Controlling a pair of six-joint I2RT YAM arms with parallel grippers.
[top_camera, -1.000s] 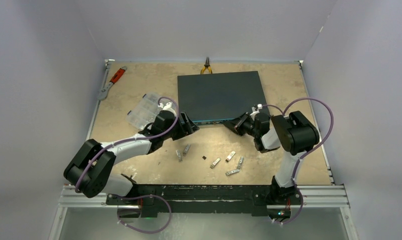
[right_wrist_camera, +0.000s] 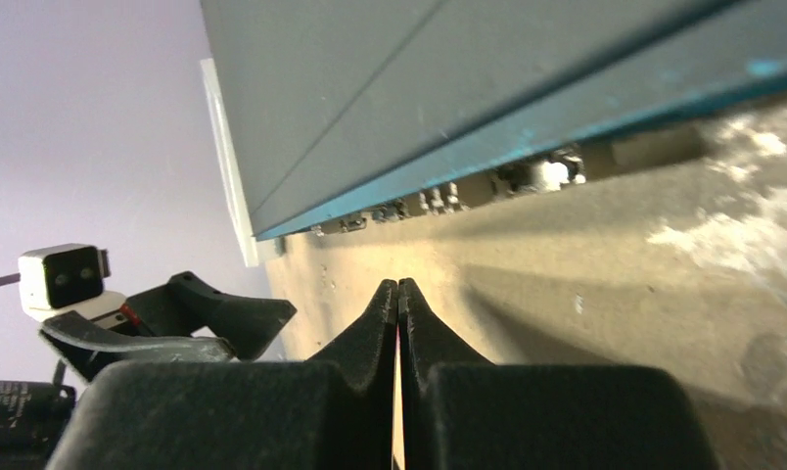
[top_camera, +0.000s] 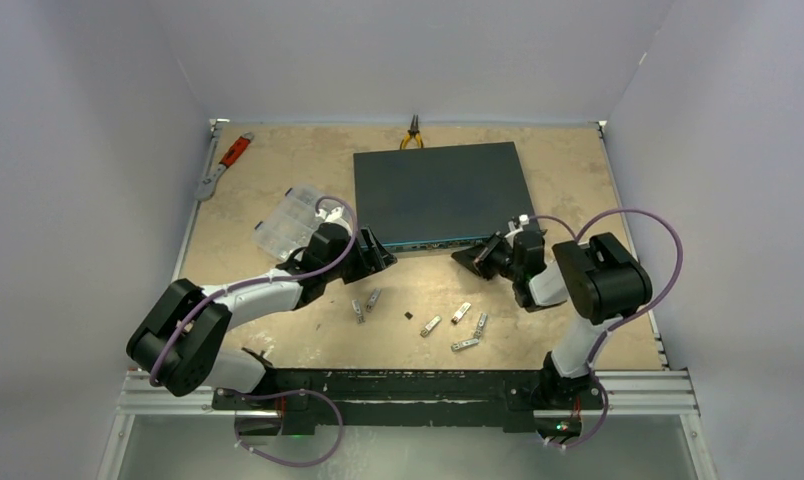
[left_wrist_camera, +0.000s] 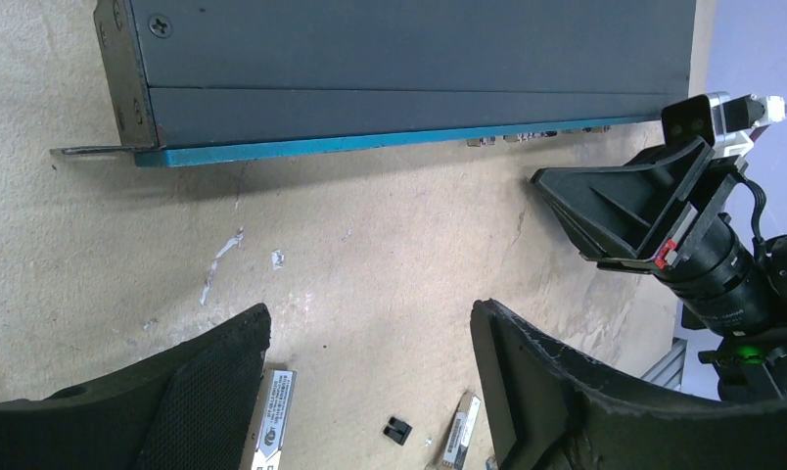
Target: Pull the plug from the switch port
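Note:
The dark switch [top_camera: 443, 190], edged in blue along its front, fills the top of both wrist views. Small metal modules [right_wrist_camera: 554, 174] jut from under that edge in the right wrist view, apart from my fingers; which one is the plug, I cannot tell. My right gripper is shut, its tips meeting with nothing between them, over bare table just in front of the ports. From the left wrist view, the same right gripper sits clear of the front edge. My left gripper stands wide open and empty near the switch's front left corner.
Several loose silver modules [top_camera: 460, 313] and a tiny black piece [top_camera: 409, 316] lie on the table in front. A clear compartment box [top_camera: 290, 222] is behind the left arm. Yellow-handled pliers [top_camera: 412, 137] and a red-handled tool [top_camera: 224, 165] lie farther back.
My right gripper has drawn back from the switch's front edge and shifted slightly right. More of the front modules now show. The left arm looks nearly still.

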